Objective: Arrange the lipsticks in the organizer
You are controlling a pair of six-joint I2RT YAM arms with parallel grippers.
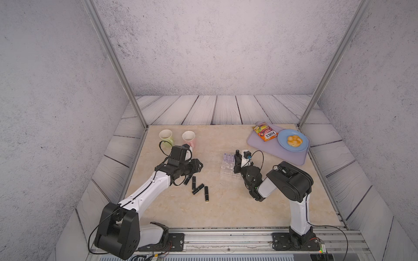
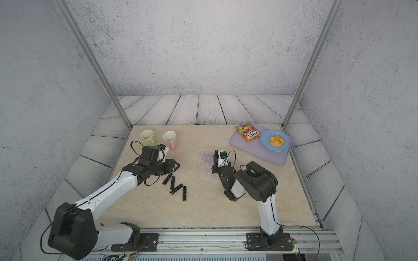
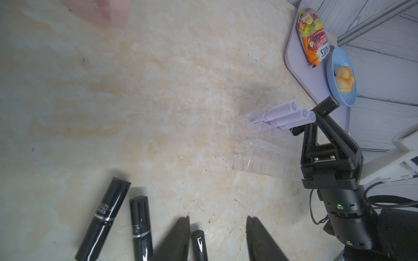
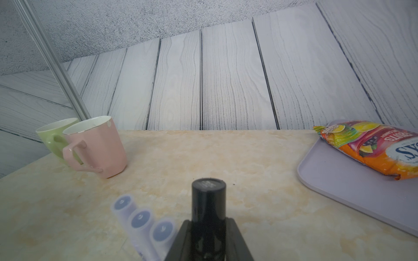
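A clear organizer [image 3: 261, 161] stands mid-table, with several pale lilac lipsticks [image 3: 278, 111] upright in its back row. My right gripper is shut on a black lipstick [image 4: 208, 200], held upright at the organizer's back right, beside the lilac ones; whether it sits in a compartment is unclear. My left gripper hovers part open over the table to the left of the organizer, nothing seen held. Several black lipsticks [image 1: 206, 194] lie loose below and near it.
Pink mug [image 4: 98, 148] and green mug [image 2: 147, 138] stand at back left. A lilac tray [image 2: 261, 154] at back right holds a snack bag [image 2: 248, 131] and a blue plate [image 2: 267, 145] with bread. The table's middle back is clear.
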